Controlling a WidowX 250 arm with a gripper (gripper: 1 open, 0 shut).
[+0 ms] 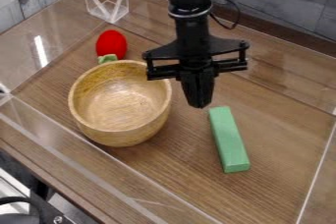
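Observation:
My black gripper point(199, 98) hangs over the middle of the light wooden table, its narrow tip pointing down with nothing visible held; it looks shut. Left of it is a large tan bowl point(118, 105), and below it to the right lies a green rectangular block point(229, 140). A red object point(110, 43) with a small green part sits at the upper left, behind the bowl.
A clear plastic stand point(105, 4) stands at the back left. The table point(276, 85) is clear to the right and along the front. Dark cables appear at the bottom-left edge.

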